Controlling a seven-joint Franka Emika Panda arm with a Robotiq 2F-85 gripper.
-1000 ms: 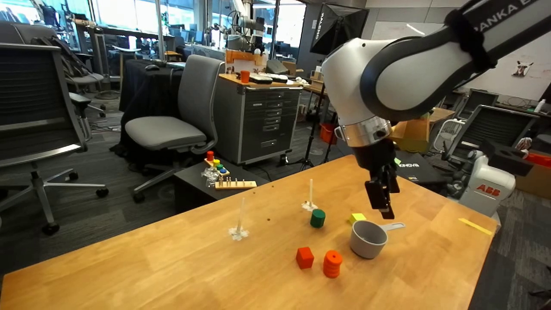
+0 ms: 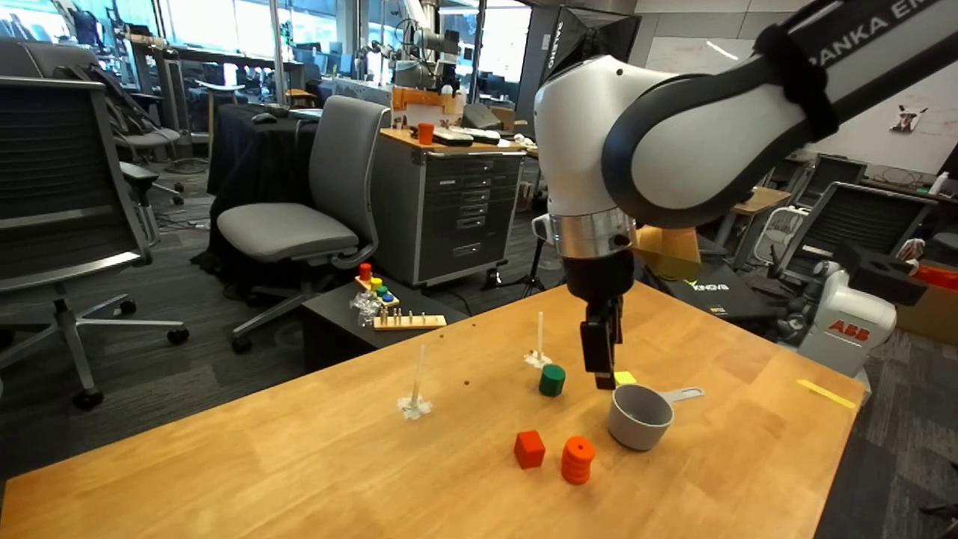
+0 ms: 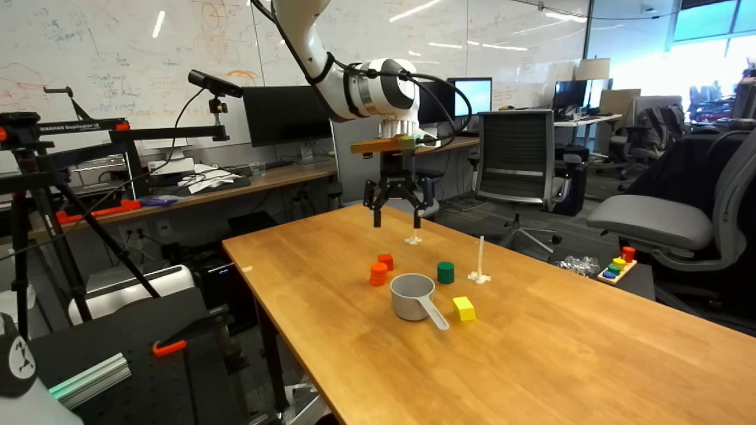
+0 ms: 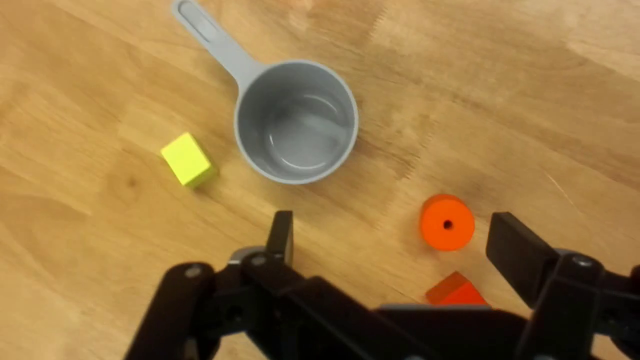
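My gripper [image 3: 397,221] hangs above the table, its two fingers spread wide and nothing between them. In the wrist view an orange ribbed cylinder [image 4: 447,223] with a hole in its top shows near the right finger [image 4: 520,255]. A red block [image 4: 456,291] is partly hidden behind the gripper's body. The grey measuring cup [image 4: 297,123] is empty, and its handle points to the upper left there. Left of the cup lies a yellow cube [image 4: 187,161]. A green cylinder [image 2: 552,380] stands on the table in both exterior views, but is out of the wrist view.
Two thin upright pegs on whitish bases, one peg [image 2: 415,386] nearer the left and another peg [image 2: 539,341] behind the green cylinder, rise from the wooden table [image 2: 269,458]. Wide bare stretches lie left and in front of the objects.
In exterior view 1 my gripper has moved left and now points more nearly straight down. It partly covers the yellow cube there. The objects on the table have stayed put.
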